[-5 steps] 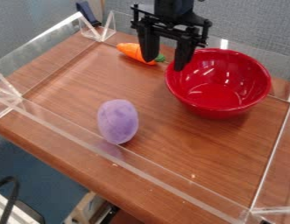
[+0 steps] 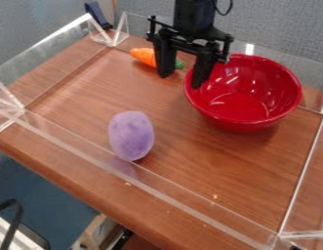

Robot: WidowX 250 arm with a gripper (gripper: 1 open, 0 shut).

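My black gripper (image 2: 183,61) hangs at the top centre, between an orange carrot and a red bowl. Its fingers point down, apart, with nothing visible held between them. The carrot (image 2: 144,56) lies at the back, partly behind the gripper, its green end near the left finger. The glossy red bowl (image 2: 250,98) sits at the right, empty. A purple oval object (image 2: 131,136) lies toward the front left on the wooden table.
Clear plastic walls border the wooden surface (image 2: 216,186) on its sides and front. A grey panel stands behind. The middle and front right of the surface are free.
The gripper has dropped slightly lower since a second ago. The carrot, bowl and purple object look unmoved.
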